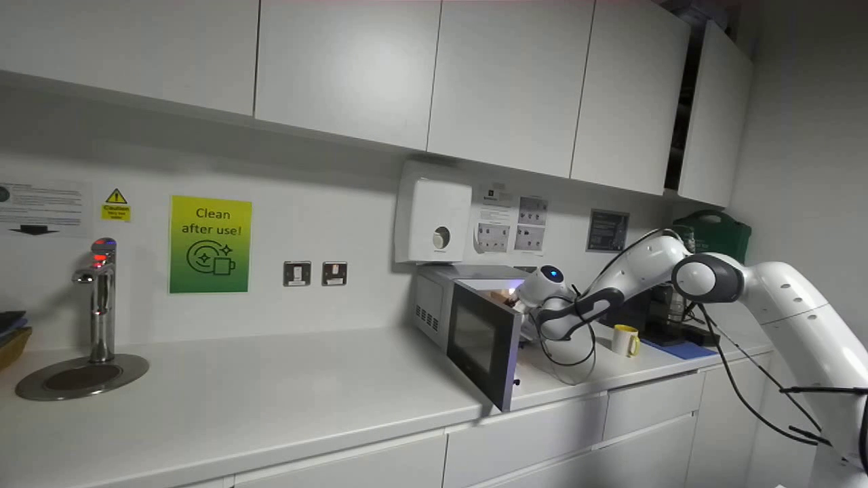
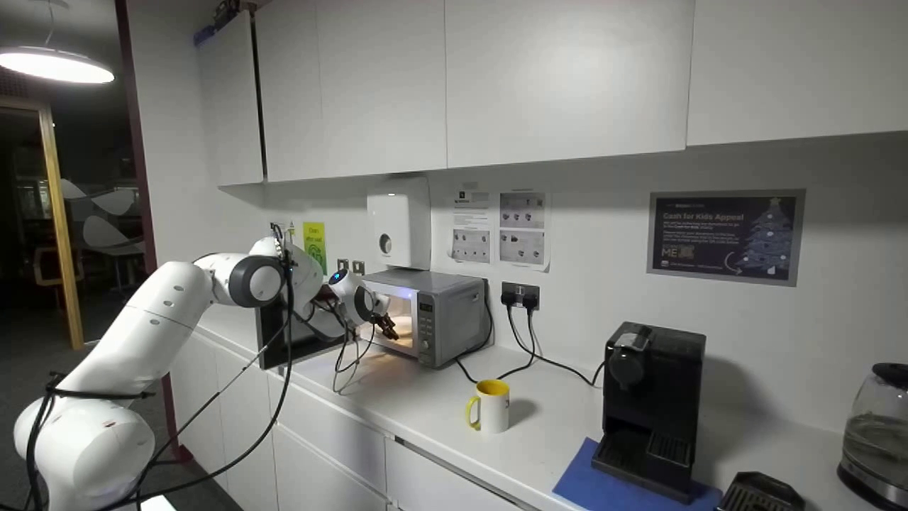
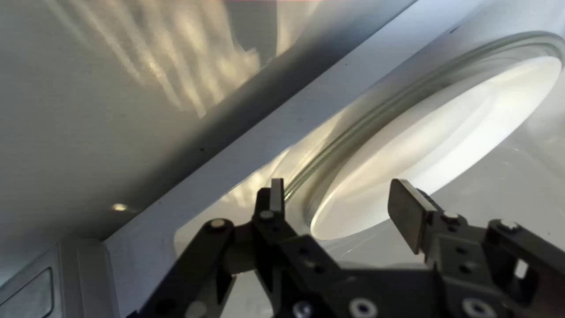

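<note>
A white plate (image 3: 439, 143) rests on the glass turntable (image 3: 365, 119) inside the lit microwave (image 2: 460, 319). The microwave door (image 1: 481, 346) stands swung wide out over the counter. My gripper is at the microwave's opening, its fingers apart. In the wrist view, the plate's near end appears between the two black fingers, closer to the left one, with no grip on it visible. Whether the fingers touch the plate cannot be told. From the second exterior view, the gripper's dark fingers (image 2: 386, 326) appear in front of the lit cavity.
A white mug with a yellow inside (image 2: 491, 405) stands on the counter right of the microwave. Farther right is a black coffee machine (image 2: 651, 400) on a blue mat. Cables hang from my arm. Left of the microwave, the counter (image 1: 285, 382) is clear as far as the tap.
</note>
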